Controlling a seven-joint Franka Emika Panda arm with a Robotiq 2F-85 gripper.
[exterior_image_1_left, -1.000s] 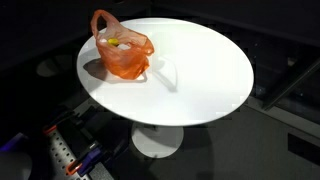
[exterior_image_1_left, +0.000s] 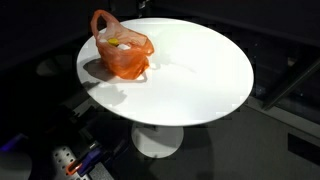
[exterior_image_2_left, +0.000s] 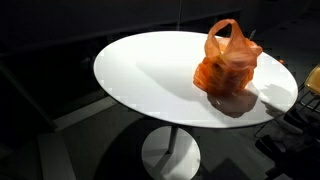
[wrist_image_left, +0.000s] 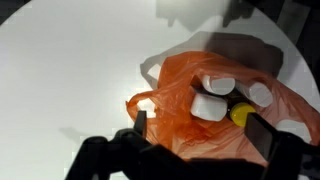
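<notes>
An orange plastic bag (exterior_image_1_left: 124, 58) stands on the white round table (exterior_image_1_left: 195, 70), its handle loop upright. The same bag (exterior_image_2_left: 226, 68) is near the right side of the table in exterior view 2. Looking down into its open mouth, the wrist view shows a white block-like item (wrist_image_left: 209, 107), a yellow item (wrist_image_left: 241, 114) and several pale rounded items. My gripper is open above the bag, one finger to each side of the picture. No item shows held between the fingers. The gripper cannot be made out in either exterior view.
Most of the tabletop (exterior_image_2_left: 150, 75) away from the bag is bare. A single pedestal base (exterior_image_1_left: 157, 139) supports the table. Dark equipment with cables (exterior_image_1_left: 75, 165) fills the lower left of exterior view 1.
The bag has stayed in place. Faint shadows on the table beside it have shifted, and dark parts at the lower left now cover more of the equipment there.
</notes>
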